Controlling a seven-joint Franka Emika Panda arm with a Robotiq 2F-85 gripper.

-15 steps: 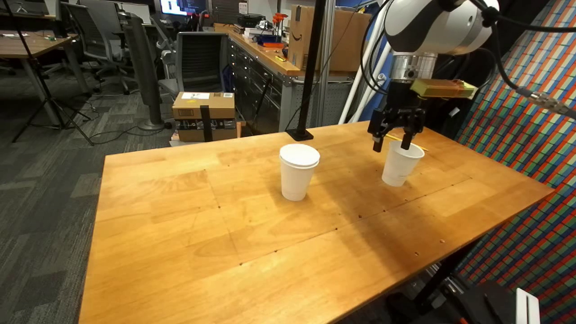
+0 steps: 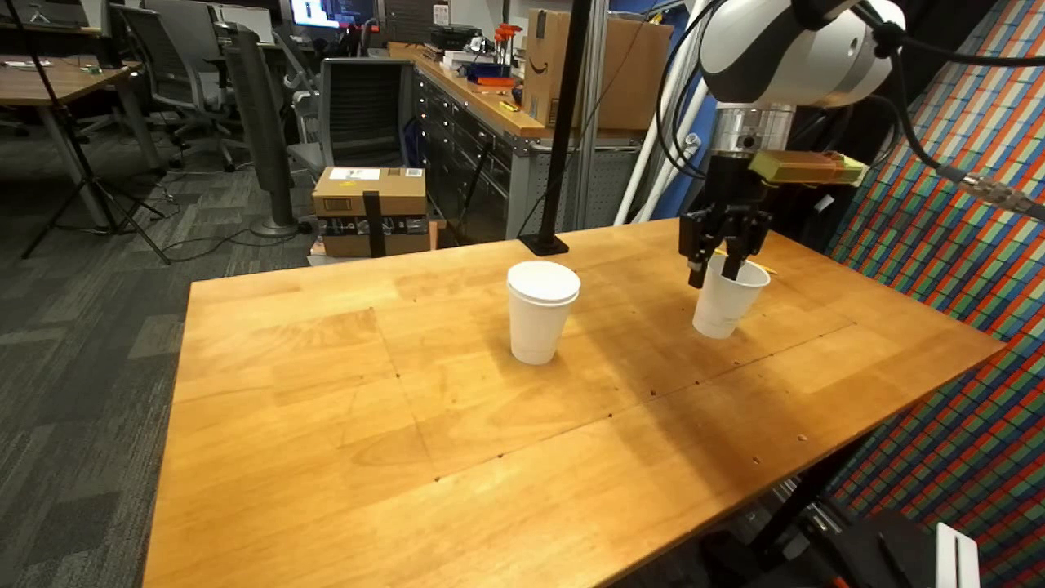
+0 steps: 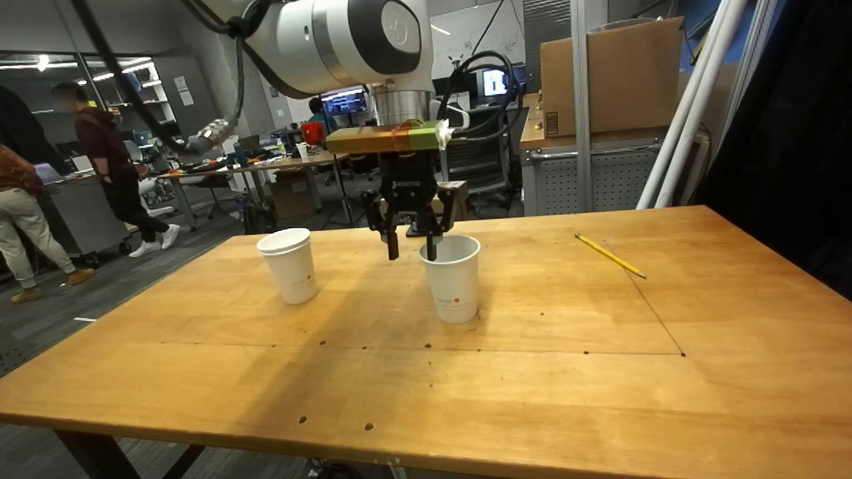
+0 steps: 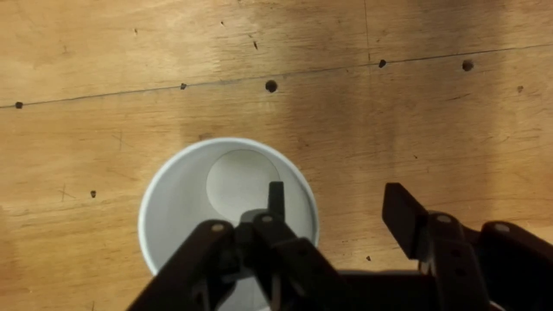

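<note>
A white paper cup (image 2: 720, 310) stands upright on the right part of the table; in the wrist view its open mouth and empty inside show. My gripper (image 3: 412, 254) points down over this cup's left rim with its fingers part open. One finger (image 4: 277, 199) reaches inside the cup mouth, while the other finger (image 4: 402, 220) is outside it, with a clear gap to the rim. Neither appears to grip the wall. Farther left stands a second white cup (image 2: 536, 328), its top closed over in white, with a double edge near the rim.
A yellow pencil (image 3: 610, 255) lies on the table beyond the open cup. A black post (image 2: 544, 244) rises at the table's back edge. Most of the wooden table (image 2: 323, 431) to the left and front is bare.
My gripper has come down a little, and its fingers have drawn closer together. The finger over the cup now dips lower at its mouth. Both cups stay in place.
</note>
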